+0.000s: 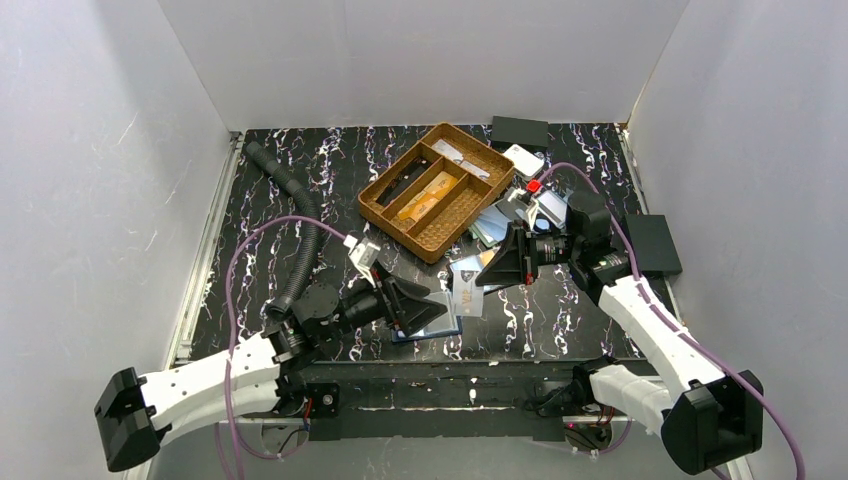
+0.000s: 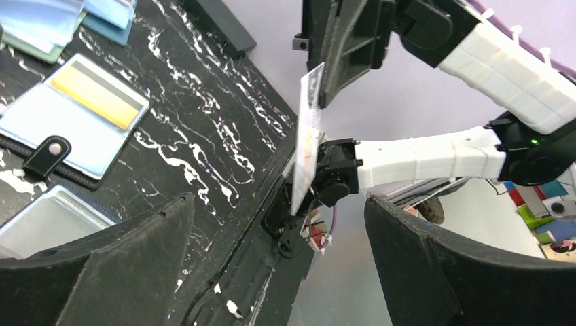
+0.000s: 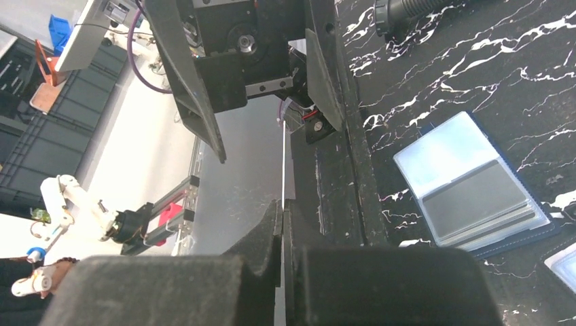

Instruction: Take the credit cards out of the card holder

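A pale card (image 1: 467, 296) hangs from my right gripper (image 1: 482, 280), which is shut on it; the card (image 2: 307, 142) appears nearly edge-on in the left wrist view, and as a thin white line in the right wrist view. My left gripper (image 1: 410, 322) stands open, lower left of the card, nothing between its fingers. Beneath it lies an open card holder (image 3: 462, 156) with clear sleeves. A second holder (image 2: 95, 102) with a yellow card and a black strap lies beside it on the marble table.
A woven tray (image 1: 450, 220) with compartments stands at the back middle, several holders beside it. A black hose (image 1: 305, 240) runs along the left. Dark boxes (image 1: 650, 245) stand at the right and back. Bare table shows at front right.
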